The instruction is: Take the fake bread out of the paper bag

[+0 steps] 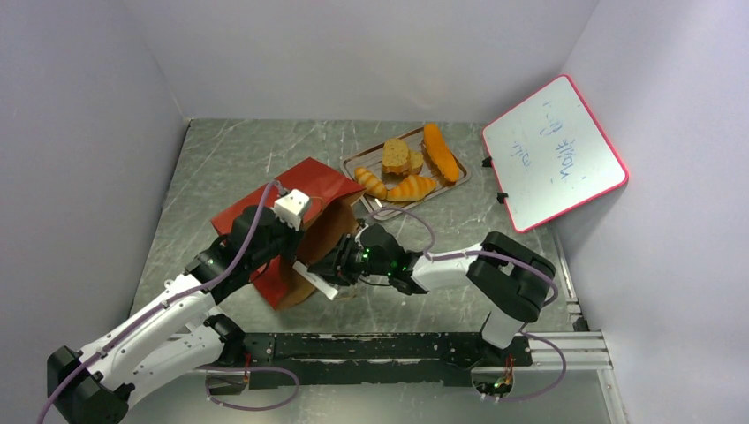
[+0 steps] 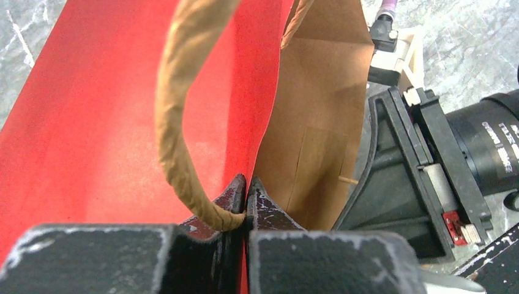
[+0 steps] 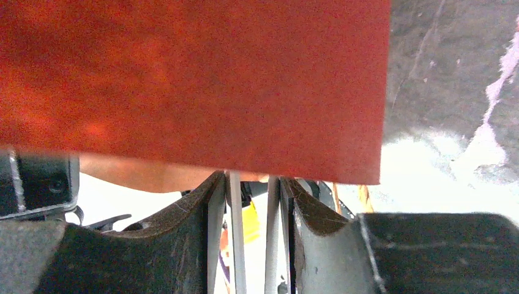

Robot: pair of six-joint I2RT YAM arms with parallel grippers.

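Note:
The red paper bag (image 1: 326, 177) lies on the table with its brown mouth towards the right. In the left wrist view my left gripper is shut on the bag's red edge (image 2: 262, 131), with the rope handle (image 2: 177, 135) looped against its fingers. At the mouth, my right gripper stands slightly open; it holds a pair of tongs between its fingers. A red panel of the bag (image 3: 202, 86) fills much of the right wrist view. No bread shows in the visible part of the interior; the deeper part is hidden.
Behind the bag's mouth, a tray (image 1: 353, 162) carries a long loaf (image 1: 439, 152), croissants (image 1: 412, 187) and bread slices (image 1: 396, 156). A whiteboard (image 1: 555, 152) leans at the right. Between tray and right arm the table is clear.

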